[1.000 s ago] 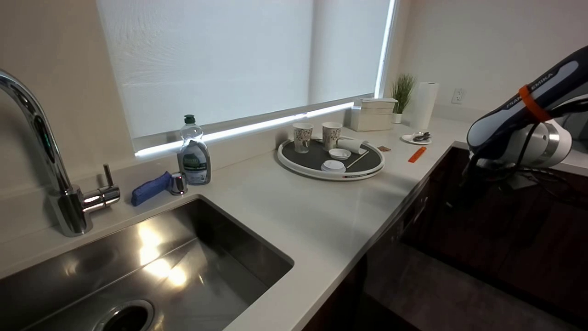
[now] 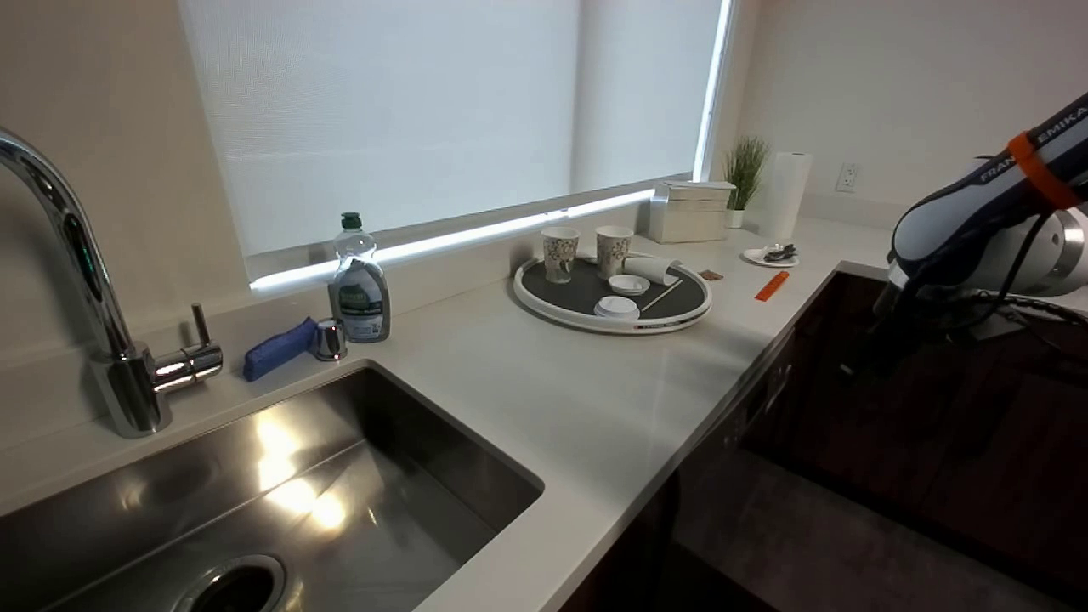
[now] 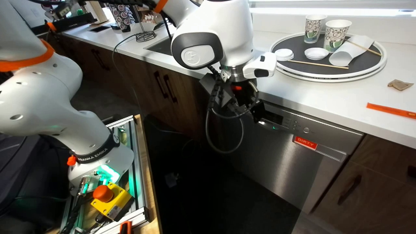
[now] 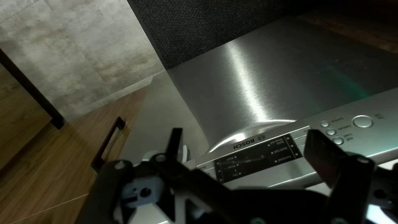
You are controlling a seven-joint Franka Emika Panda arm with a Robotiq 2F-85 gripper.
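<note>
Below the counter's front edge, my gripper stands open in the wrist view, its dark fingers (image 4: 174,143) spread wide with nothing between them. Behind the fingers is the Bosch dishwasher (image 4: 224,89); its control panel (image 4: 257,158) with dark display shows across the gap. Contact between fingers and panel cannot be made out. Exterior view 2 has the gripper (image 3: 253,111) close to the upper left of the steel dishwasher front (image 3: 269,163). A red DIRTY sign (image 3: 305,142) is on that front, which looks upright. In exterior view 1 the gripper is lost in dark surroundings.
On the counter (image 2: 490,377), a round tray (image 2: 525,291) holds paper cups, lids and sticks. An orange strip (image 3: 392,110) lies near the front edge. Drawers with dark handles (image 3: 349,189) flank the dishwasher. A cable loop (image 3: 241,132) hangs by the gripper.
In exterior view 1 the arm has shifted right and slightly up, away from the counter edge. The things on the counter have not moved.
</note>
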